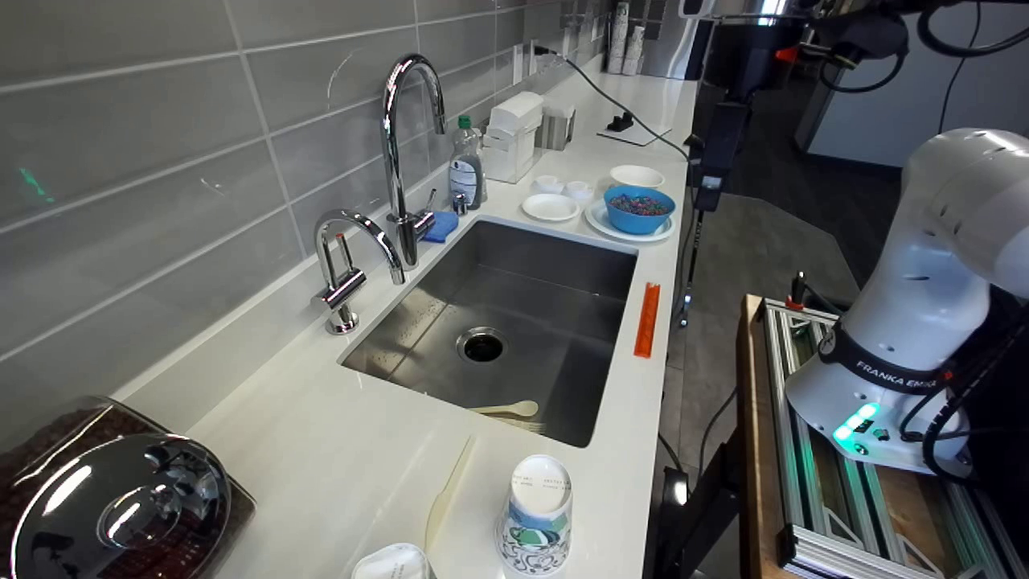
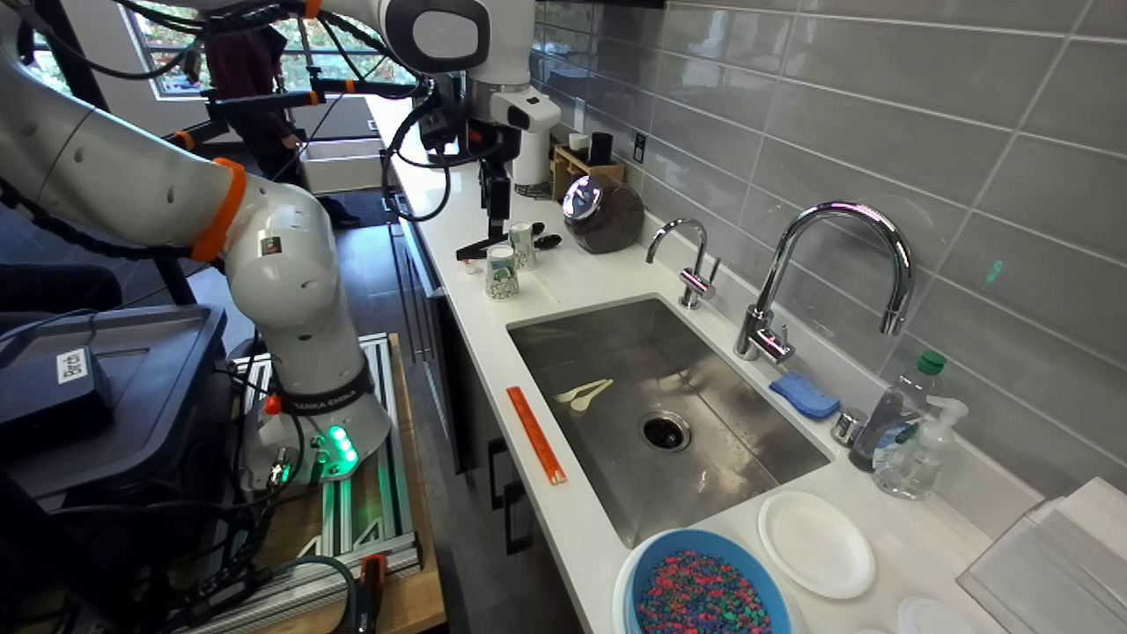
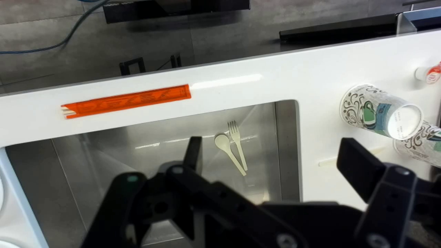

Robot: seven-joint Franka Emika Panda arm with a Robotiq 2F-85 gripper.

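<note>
In the wrist view my gripper is open, its two black fingers [image 3: 358, 167] spread wide with nothing between them. A pale spoon [image 3: 223, 143] and a pale fork [image 3: 234, 134] lie in the steel sink [image 3: 289, 153]. Orange-wrapped chopsticks [image 3: 128, 101] rest on the counter strip along the sink's front edge. Two patterned paper cups [image 2: 502, 273] [image 2: 522, 245] stand upside down on the counter beyond the sink. Close to them lies a pale knife [image 1: 449, 494]. A blue bowl [image 2: 646, 571] of small coloured pieces sits on a white plate at the other end.
Two chrome faucets [image 1: 393, 145] [image 1: 338, 289] rise behind the sink. A blue sponge [image 2: 805, 395], a green-capped soap bottle [image 2: 898, 412] and a clear pump bottle [image 2: 922, 454] stand near the wall. A lidded dark jar [image 2: 604, 213] is past the cups. A pale knife lies on the counter between cups and sink.
</note>
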